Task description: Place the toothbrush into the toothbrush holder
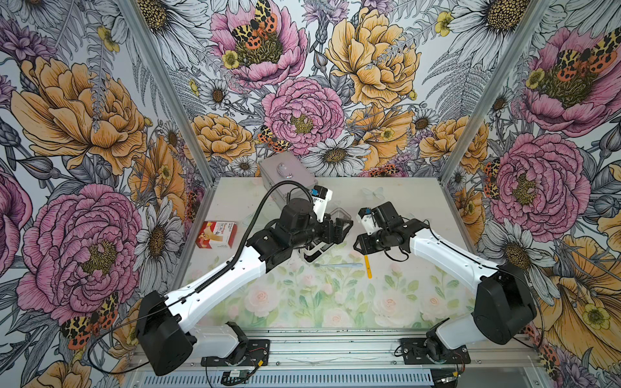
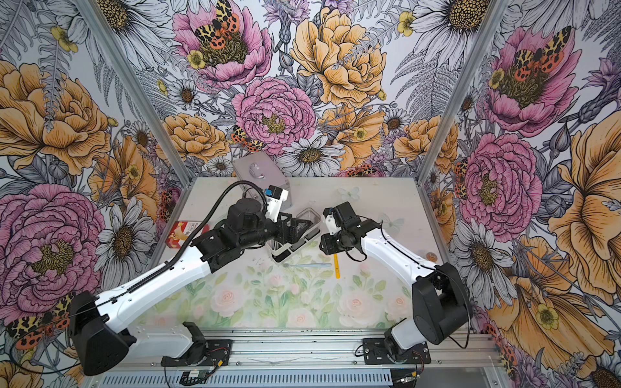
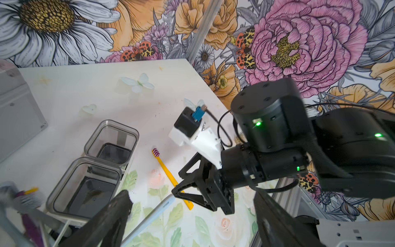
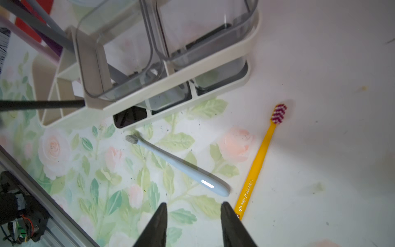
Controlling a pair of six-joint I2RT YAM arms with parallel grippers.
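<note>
A yellow toothbrush (image 4: 255, 168) with a purple-and-white head lies flat on the table. Left of it in the right wrist view rests a light blue toothbrush (image 4: 181, 164), its grey-bristled head close to the holder's base. The white toothbrush holder (image 4: 209, 70) carries two clear cups and small slots, with several handles rising at its left end. Over the brushes' handle ends, my right gripper has its fingers apart and nothing between them. My left gripper (image 1: 339, 231) is open above the holder, hiding part of it in the top views; its wide-apart fingers (image 3: 113, 218) grip nothing.
Behind the holder stands a grey-pink box (image 1: 288, 173). A red-and-white carton (image 1: 216, 234) lies at the table's left edge. Both gripper heads are close together over mid-table. Free surface extends along the front and at the back right.
</note>
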